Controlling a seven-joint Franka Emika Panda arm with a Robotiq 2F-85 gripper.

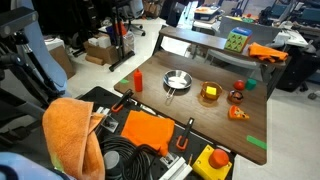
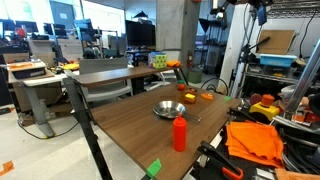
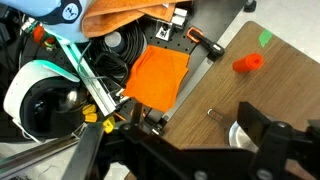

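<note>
My gripper is open above the wooden table, its dark fingers spread wide with nothing between them in the wrist view. A red bottle stands upright near the table's left corner; it also shows as a red bottle in the second exterior view. Beside it lies a metal pan with its handle toward the front. A yellow-and-brown item, a red round object and an orange-red wedge sit farther right. In the wrist view, the pan is partly hidden by a finger.
A raised shelf along the back carries a green-and-yellow box and an orange cloth. Clamps grip the front edge. Beyond it lie another orange cloth, black cables and a yellow tool. The table's front right is clear.
</note>
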